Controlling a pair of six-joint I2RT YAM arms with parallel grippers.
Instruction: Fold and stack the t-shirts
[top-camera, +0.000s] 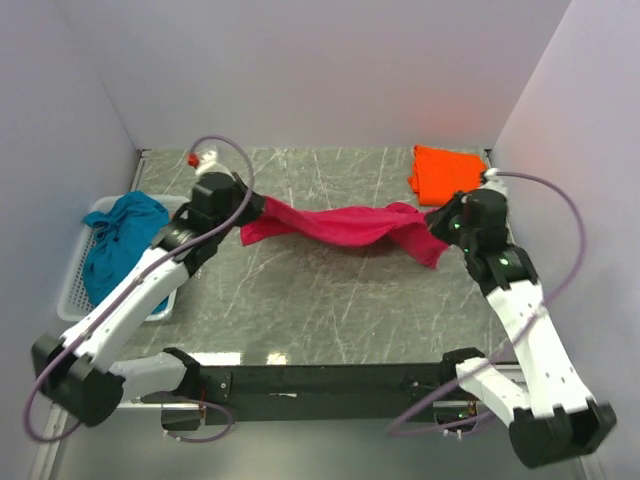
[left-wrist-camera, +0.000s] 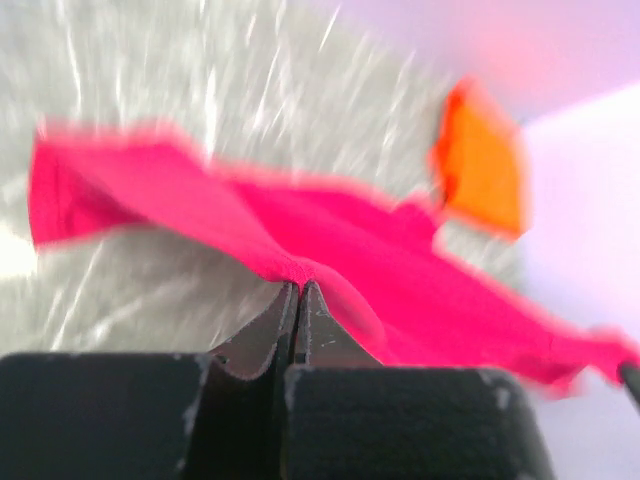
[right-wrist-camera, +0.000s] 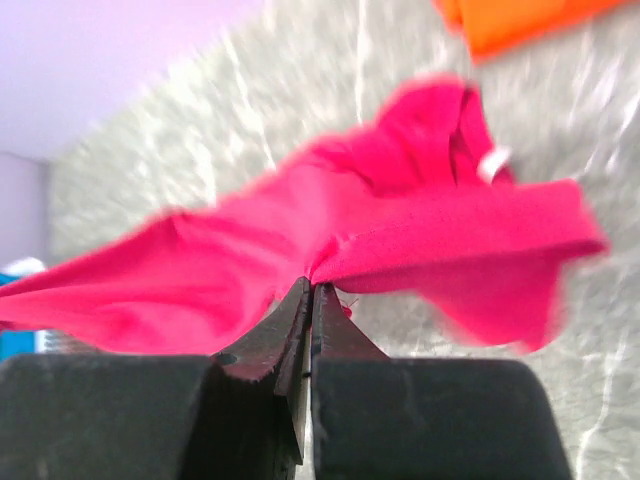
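Note:
A red t-shirt hangs stretched between my two grippers, raised at both ends, its middle sagging over the table. My left gripper is shut on its left end; in the left wrist view the cloth rises into the closed fingertips. My right gripper is shut on the other end, with a fold of red cloth at its tips. An orange folded t-shirt lies at the back right. Both wrist views are partly blurred.
A white basket holding blue cloth stands at the left. Walls bound the back and sides. The front middle of the marble table is clear.

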